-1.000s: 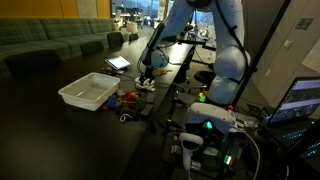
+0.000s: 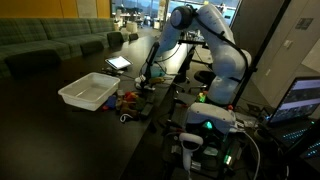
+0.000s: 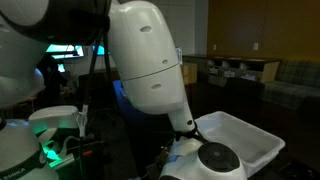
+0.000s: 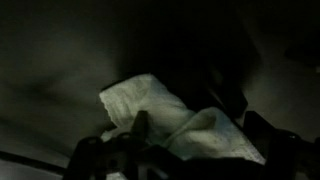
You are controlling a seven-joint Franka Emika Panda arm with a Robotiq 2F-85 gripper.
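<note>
A crumpled white cloth [image 4: 165, 118] lies on the dark surface in the wrist view, its lower part running out between and behind the fingers. My gripper is open over it, the dark fingertips standing to either side. Whether either finger touches the cloth is too dark to tell. In the first exterior view the gripper [image 2: 147, 80] is low at the table, to the right of the white bin [image 2: 88, 93]. My arm largely hides the gripper in the second exterior view, where the bin [image 3: 238, 128] stands behind it.
Several small items, some red [image 2: 128, 97], sit on the table between bin and gripper. A pale tablet-like panel [image 2: 124, 60] is farther back. The dark table [image 2: 60, 130] is bare left of the bin. A laptop [image 2: 298, 105] is at the right.
My arm has leaned forward and down, bringing the gripper lower toward the table over the last second. The bin and the small items have stayed put.
</note>
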